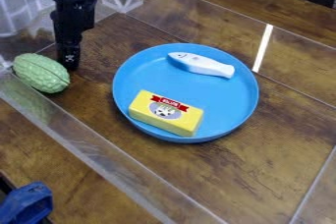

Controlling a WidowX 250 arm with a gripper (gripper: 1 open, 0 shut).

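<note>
My black gripper (69,53) hangs low at the upper left, just behind a pale green melon-like vegetable (41,73); it is open, and its fingertips are hard to make out against the dark wood. A blue plate (184,71) holds a white fish-like object (201,65) toward its back and a yellow box with a red label (165,112) toward its front.
A crumpled blue object (27,205) lies at the lower left corner. The wooden surface (256,169) is clear to the right of and in front of the plate. Clear panels or strips run along the left.
</note>
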